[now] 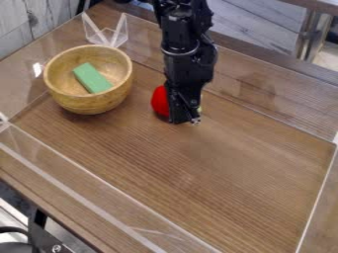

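My black gripper point(183, 103) is low over the middle of the table, at a red round object point(164, 100) that it partly covers. Whether the fingers are around it or just in front of it, and how far apart they stand, I cannot tell.
A wooden bowl point(59, 91) at the left holds a green block point(89, 79). The wooden table point(199, 183) is clear to the front and right. A clear plastic object point(109, 32) lies at the back left.
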